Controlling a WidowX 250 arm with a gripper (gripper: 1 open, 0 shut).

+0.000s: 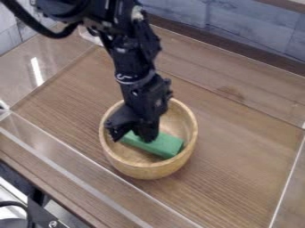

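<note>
A round tan wooden bowl (167, 167) stands on the wooden table, with a green block (166, 149) lying inside it. My black gripper (134, 134) reaches down from the top left into the bowl, its fingertips at the block's left part and partly covering it. Whether anything is between the fingers is hard to see; the gripper looks shut.
The wooden table (238, 134) is clear to the right and left of the bowl. A grey-blue wall (238, 27) runs along the back. Black cables lie beyond the table's front left edge.
</note>
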